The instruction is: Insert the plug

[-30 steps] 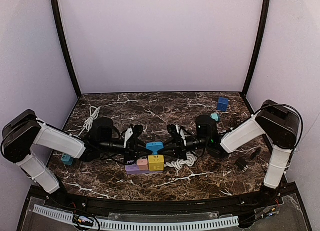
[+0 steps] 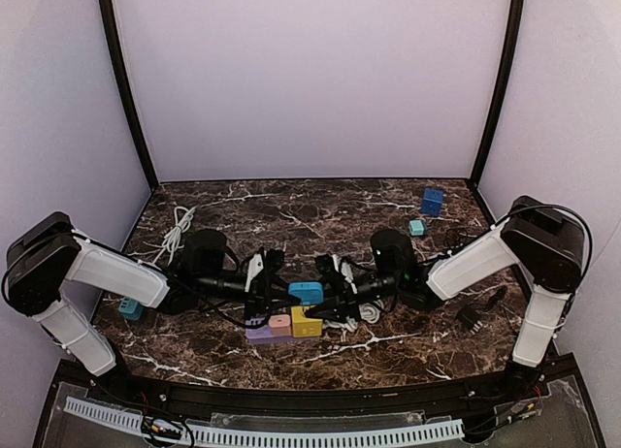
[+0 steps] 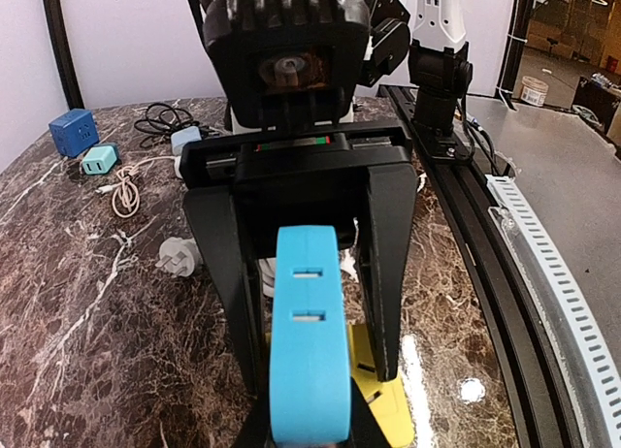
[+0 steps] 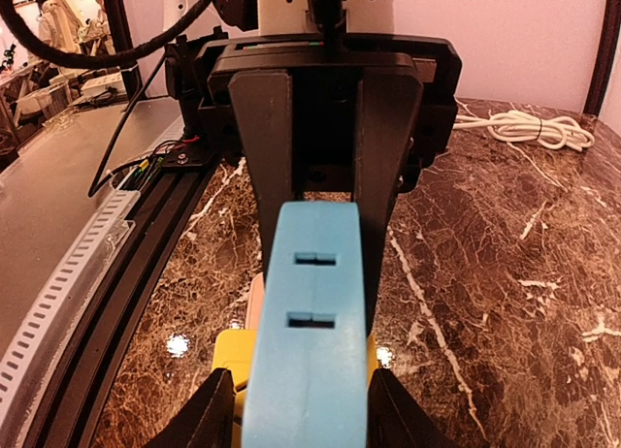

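Note:
A light blue slotted block (image 2: pixel 305 290) (image 3: pixel 309 341) (image 4: pixel 304 346) is held at the centre by my left gripper (image 2: pixel 283 300), its top filling the middle of both wrist views. Directly beneath it is a yellow socket block (image 2: pixel 307 327) (image 3: pixel 388 419) (image 4: pixel 233 351), beside a pink block (image 2: pixel 279 324) and a purple one (image 2: pixel 262 336). My right gripper (image 2: pixel 323 301) faces from the other side, its fingers part open around the block's lower part. Any plug prongs under the blue block are hidden.
White coiled cables lie to the right of the yellow block and at the back left (image 2: pixel 175 235). A dark blue cube (image 2: pixel 432 201), small teal block (image 2: pixel 417 228) and black plugs (image 2: pixel 470 317) sit on the right. The rear middle of the table is clear.
The blue block has shifted slightly right and down in the top view, as has the yellow block. My right gripper has moved a little downward with its wrist.

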